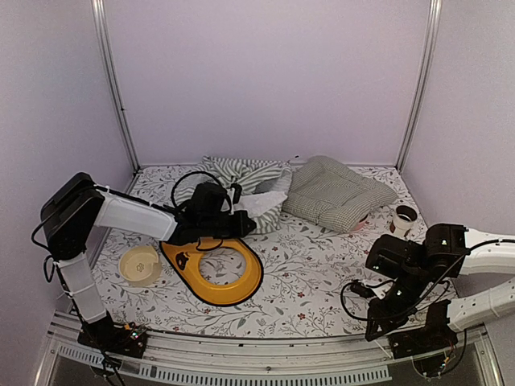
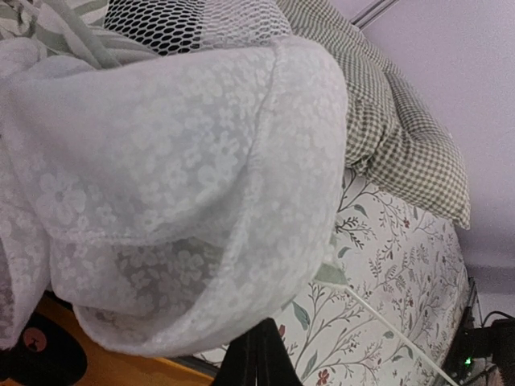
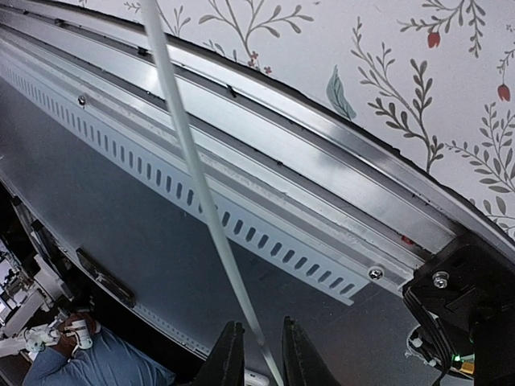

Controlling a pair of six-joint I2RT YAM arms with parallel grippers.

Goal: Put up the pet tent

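The striped tent fabric (image 1: 237,173) with a white floral panel (image 2: 177,145) lies bunched at the back, beside the checked cushion (image 1: 338,193). My left gripper (image 1: 245,225) is at the front of the fabric; in the left wrist view its fingers are shut, with the panel just beyond them. My right gripper (image 1: 374,330) hangs over the table's front edge at the right, its fingers (image 3: 232,354) parted. A thin white rod (image 3: 201,185) runs between and past them across the metal edge; whether it touches them I cannot tell.
An orange oval board (image 1: 209,289) and a pale bowl (image 1: 139,265) lie at the left. A cup (image 1: 404,221) stands at the right. The front middle of the table is clear, bordered by the metal edge.
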